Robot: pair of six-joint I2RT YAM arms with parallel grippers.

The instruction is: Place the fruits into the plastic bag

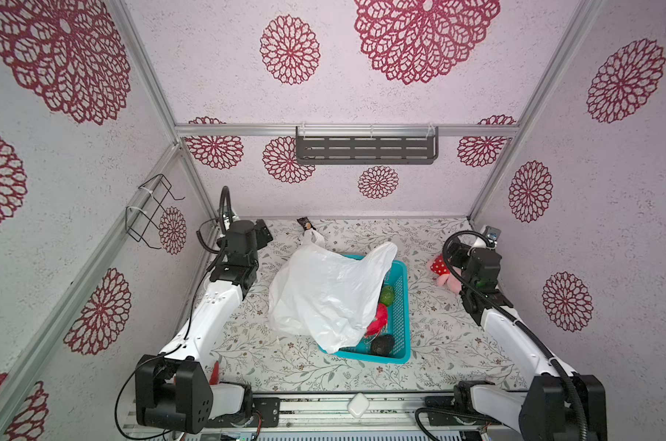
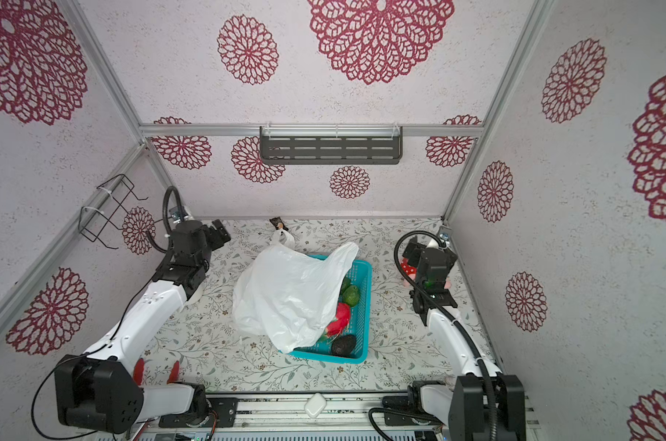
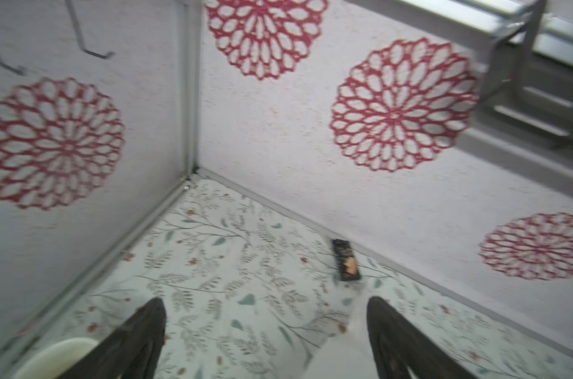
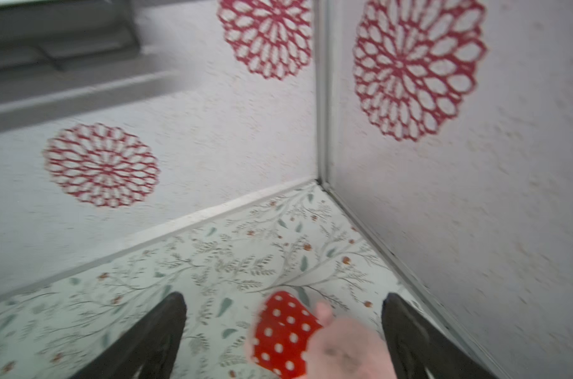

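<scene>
A crumpled white plastic bag [image 1: 329, 290] lies over the left part of the turquoise basket [image 1: 400, 323]. Fruits show past its edge: a green one [image 2: 351, 295], a red one [image 2: 338, 319] and a dark avocado [image 2: 343, 344]. Whatever lies under the bag is hidden. To the left of the bag, my left gripper is raised and open, with no object between its fingers. My right gripper, also open and empty, hangs at the right side, well apart from the basket.
A pink plush toy with a red dotted part [image 4: 286, 331] sits on the table below my right gripper. A small black packet [image 3: 347, 259] lies near the back wall. A dark shelf [image 1: 366, 150] hangs at the back. Table room is free between basket and plush.
</scene>
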